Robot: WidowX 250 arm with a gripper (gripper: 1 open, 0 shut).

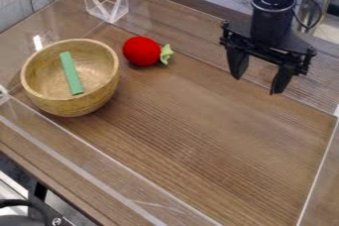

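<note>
My black gripper [271, 67] hangs over the right back of the wooden table, with its two finger assemblies spread apart and nothing visible between them. A red tomato-like object [141, 50] with a small green top sits at the back left. A wooden bowl [101, 96] at the left holds a green bar-shaped object [70, 72].
A clear wire or plastic holder [103, 4] stands at the back left corner. The middle and front of the table [185, 151] are bare. A dark cable or part shows at the bottom left edge.
</note>
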